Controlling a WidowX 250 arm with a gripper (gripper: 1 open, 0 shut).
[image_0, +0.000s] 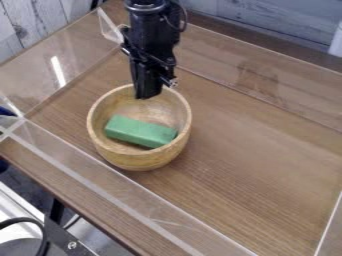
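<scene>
A round wooden bowl (175, 148) sits on the wooden tabletop, left of centre. Inside it lies a green rectangular block (139, 131), tilted slightly along the bowl's floor. The black robot gripper (147, 88) hangs over the back part of the bowl, above the block and apart from it. It looks shut, with nothing visible between its fingers.
The tabletop (251, 170) is bare to the right and behind the bowl. Clear strips run along the left and front edges, with cables at the lower left. A pale wooden wall stands at the back.
</scene>
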